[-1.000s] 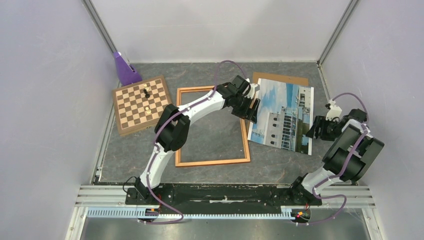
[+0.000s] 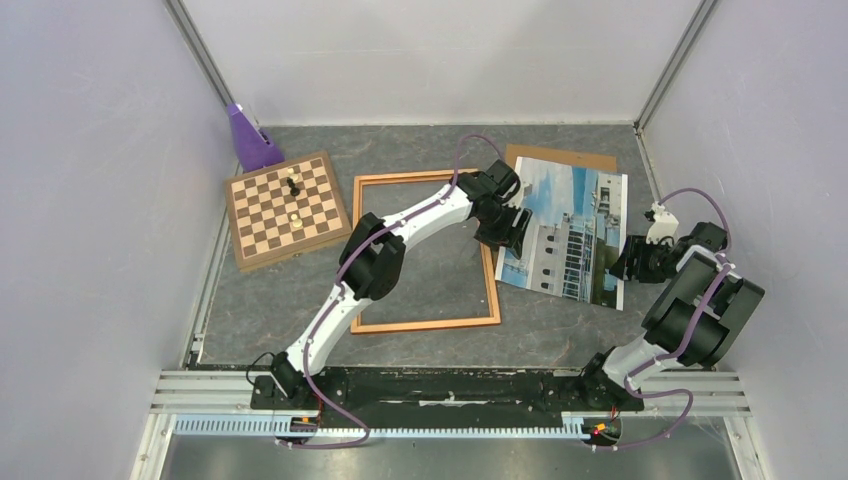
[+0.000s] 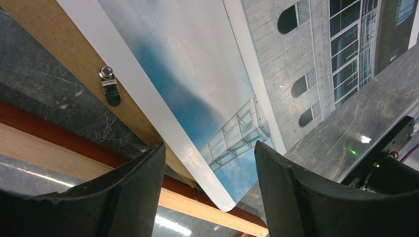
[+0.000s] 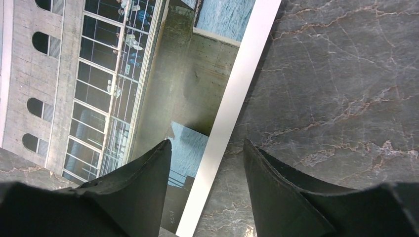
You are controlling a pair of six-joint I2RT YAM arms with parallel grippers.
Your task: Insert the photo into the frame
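Observation:
The photo (image 2: 560, 240) of a pale building and sky lies over a brown backing board (image 2: 560, 157), right of the empty wooden frame (image 2: 420, 322). My left gripper (image 2: 508, 228) hovers over the photo's left edge beside the frame; in the left wrist view its fingers are apart around the white border (image 3: 192, 163) near a corner, with a metal clip (image 3: 109, 86) on the board alongside. My right gripper (image 2: 630, 257) is at the photo's right edge; in the right wrist view its open fingers straddle the white edge strip (image 4: 232, 108).
A chessboard (image 2: 260, 220) with several pieces and a purple object (image 2: 255, 140) stand at the left. Grey walls border the work surface on the back and sides. Bare surface shows below the photo (image 2: 560, 330).
My left gripper has moved right and slightly down onto the photo's left edge. The right arm has shifted very slightly left; the photo lies in the same place.

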